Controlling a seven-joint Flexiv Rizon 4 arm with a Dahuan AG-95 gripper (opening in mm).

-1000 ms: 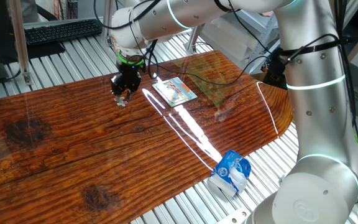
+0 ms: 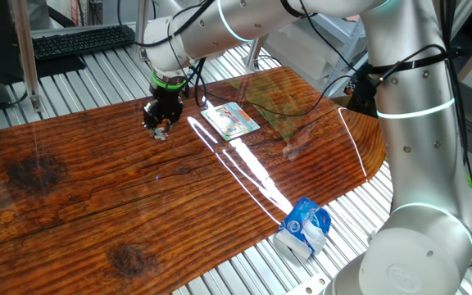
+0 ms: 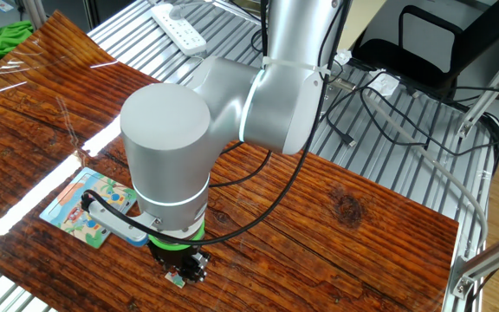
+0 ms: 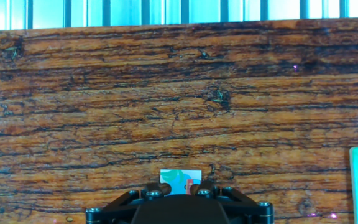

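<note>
A small picture piece [image 4: 181, 177], white, green and blue with a red patch, shows at the fingertips of my gripper in the wrist view. The two fingers stand apart at its left and right sides and cover part of its near edge. Exterior view 1 has the gripper [image 2: 161, 123] low over the far part of the table, the piece [image 2: 161, 132] just beneath it. From the other side, the piece [image 3: 175, 278] peeks out below the dark fingers. Whether the fingers press on it, and whether it touches the wood, cannot be made out.
A colourful picture board [image 2: 230, 121] lies flat beside the gripper, nearer the arm's base. A crumpled blue-and-white packet [image 2: 305, 228] rests at the table's near edge. The wooden tabletop [image 2: 80, 197] is mostly clear. A dark cable [image 3: 271, 208] loops around the arm.
The gripper has shifted very slightly left and down in exterior view 1. The small piece looks a touch different at the fingertips. Board and packet have stayed put.
</note>
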